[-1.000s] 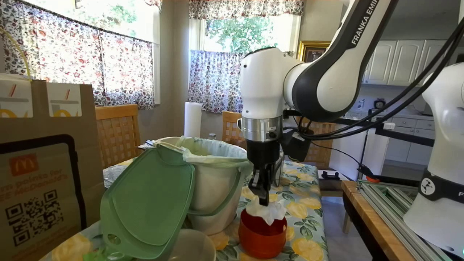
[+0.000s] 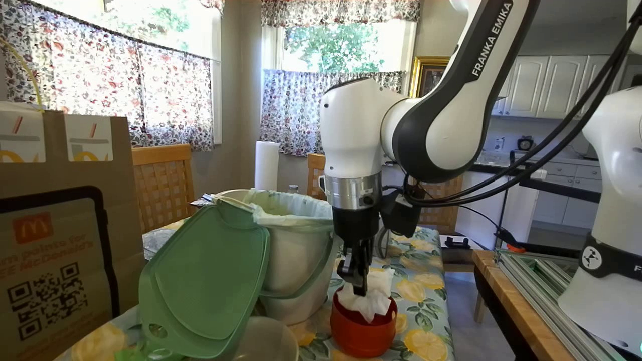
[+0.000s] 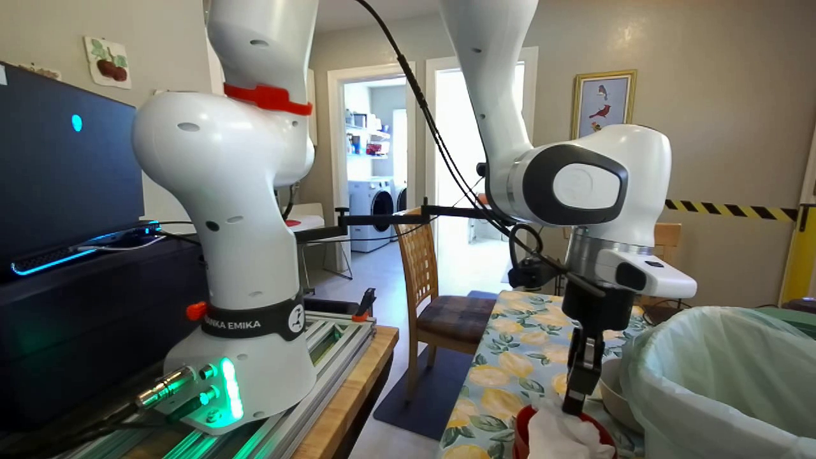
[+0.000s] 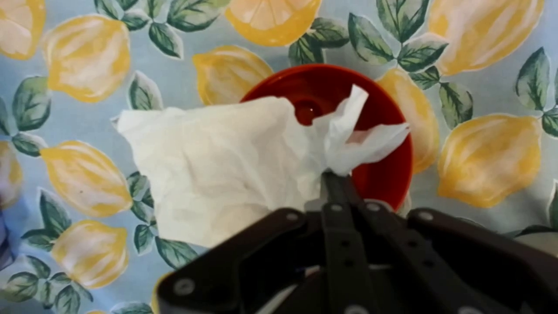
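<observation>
My gripper (image 2: 359, 291) points down over the red bowl (image 2: 362, 334), its fingers closed on a crumpled white tissue (image 2: 371, 301). From the wrist, the tissue (image 4: 209, 167) bunches at the fingertips of the gripper. Its wide part spreads left past the rim, while two short ends stick out over the interior of the bowl (image 4: 384, 180). In the second exterior view, the tissue (image 3: 562, 436) hangs by the gripper (image 3: 572, 409) at the bowl's mouth. Whether it touches the bowl's bottom cannot be told.
A white bin (image 2: 295, 252) with a pale liner stands close to the left of the bowl. Its green lid (image 2: 207, 277) leans in front, near an off-white bowl (image 2: 268, 343). A paper bag (image 2: 60, 228) is farther left. Lemon-patterned tablecloth (image 2: 424, 307) is clear at right.
The arm has come down and shifted slightly left in exterior view 1. The tissue has moved with the gripper and now sits lower in the bowl's mouth. The bowl has stayed put.
</observation>
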